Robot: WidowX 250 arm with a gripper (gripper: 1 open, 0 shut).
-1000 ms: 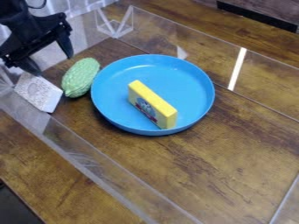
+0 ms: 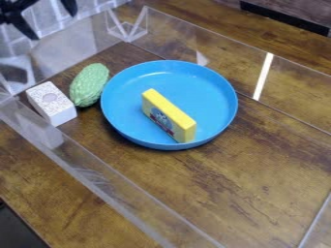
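Note:
A yellow box (image 2: 168, 115) with a printed label rests inside a blue plate (image 2: 145, 83). Left of the plate lie a green bumpy vegetable, like a bitter melon (image 2: 88, 84), and a white speckled block (image 2: 52, 105). Only dark parts of my gripper show at the upper left edge, cut off by the frame, above and apart from the block; whether it is open or shut is unclear.
Clear low walls border the wooden work surface (image 2: 233, 194). The surface right of and in front of the plate is bare. A dark strip runs along the back at the top right.
My gripper has risen up and left, away from the white block, mostly out of view. The block stands apart from it; the plate and yellow box are unchanged.

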